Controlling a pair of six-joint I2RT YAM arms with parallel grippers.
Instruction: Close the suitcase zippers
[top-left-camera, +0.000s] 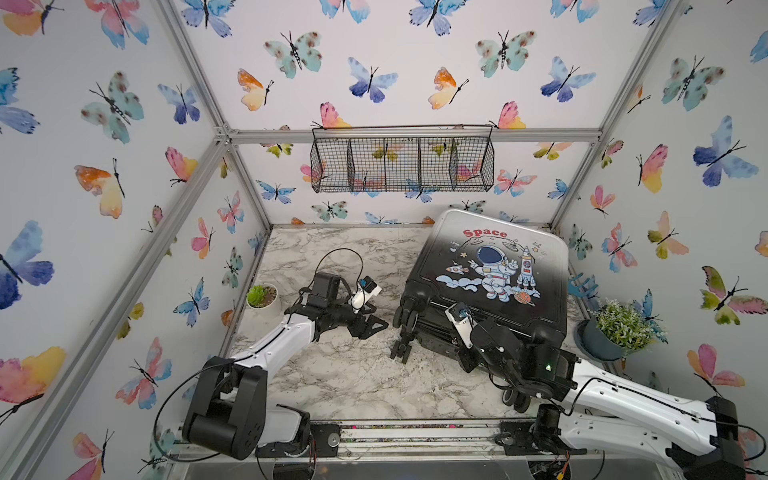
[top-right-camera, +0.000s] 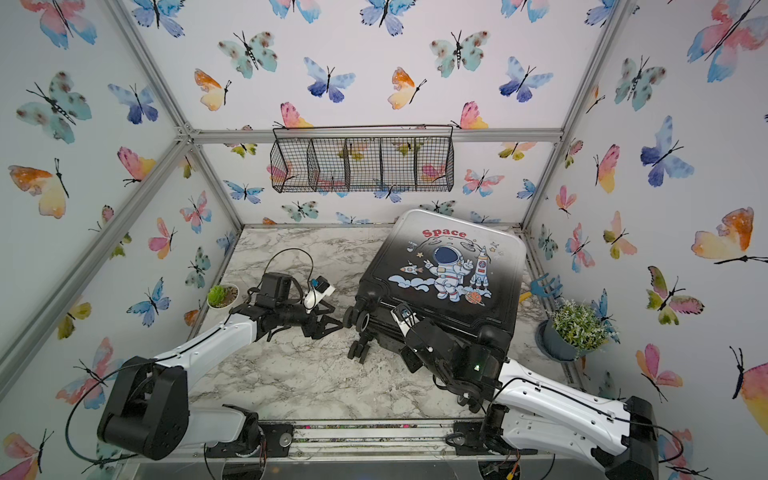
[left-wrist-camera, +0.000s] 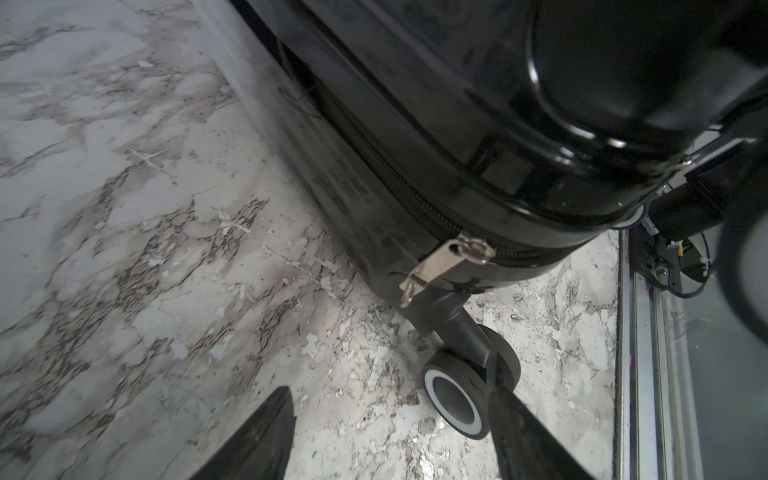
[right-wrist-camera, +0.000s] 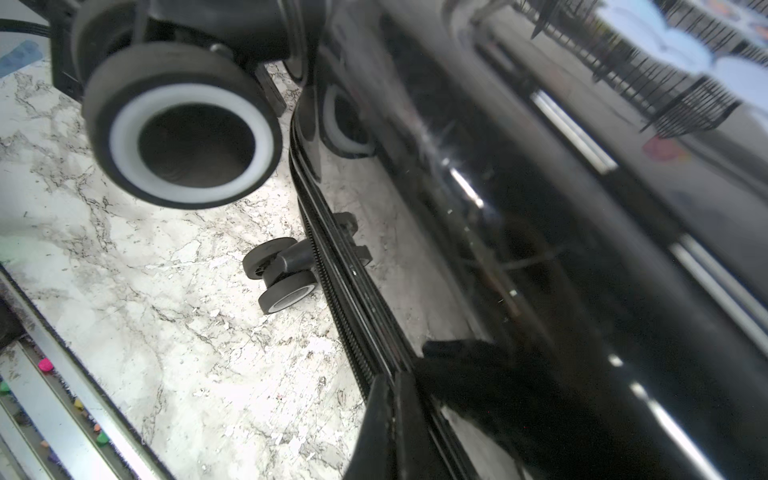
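The black suitcase (top-left-camera: 504, 256), with an astronaut print and the word Space, lies on its back at the table's right. In the left wrist view, a silver zipper pull (left-wrist-camera: 438, 265) hangs at a lower corner, on the zipper track (left-wrist-camera: 400, 188) just above a caster wheel. My left gripper is open, apart from the suitcase, with nothing between its fingers; in the top views it hovers left of the case. My right gripper is shut at the zipper seam on the wheeled front side; no zipper pull shows between its fingertips.
Caster wheels (right-wrist-camera: 182, 128) stick out from the suitcase's front side. A potted plant (top-left-camera: 616, 332) stands right of the case and a small succulent (top-left-camera: 262, 296) at the left. A wire basket (top-left-camera: 402, 164) hangs at the back. The table's front left is clear.
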